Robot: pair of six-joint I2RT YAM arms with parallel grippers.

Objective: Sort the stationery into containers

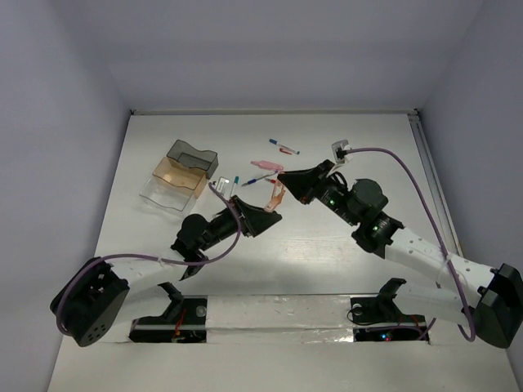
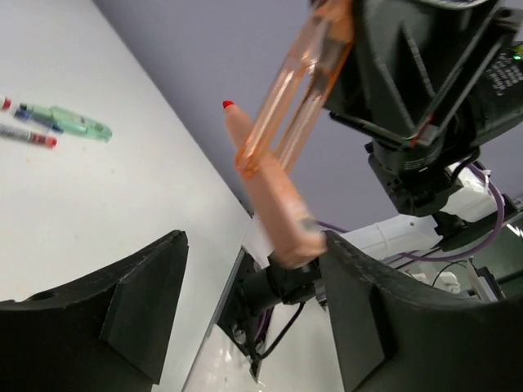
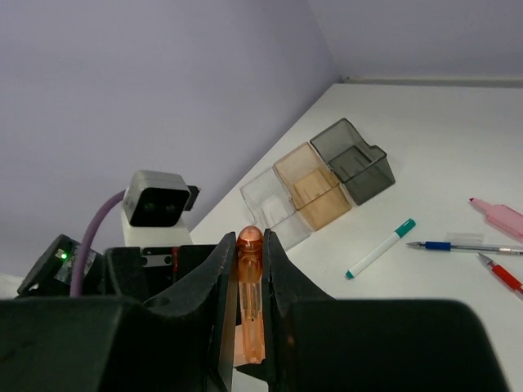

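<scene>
An orange pen-like piece with a red tip (image 2: 263, 192) hangs between the two arms, tilted. A narrow orange loop joins it to my right gripper (image 1: 281, 177), whose dark fingers stand close on both sides of the orange end (image 3: 250, 282) in the right wrist view. My left gripper is open, its fingers wide apart, with the piece's lower end in front of the gap and not clasped. At the table's left are a grey container (image 1: 193, 152), an amber one (image 1: 179, 174) and a clear one (image 1: 163, 196).
Loose on the table lie a green-capped marker (image 3: 381, 248), a blue pen (image 3: 464, 247), a red pen (image 3: 502, 273) and a pink highlighter (image 3: 500, 216). Another blue-capped pen (image 1: 286, 146) is farther back. The right side of the table is bare.
</scene>
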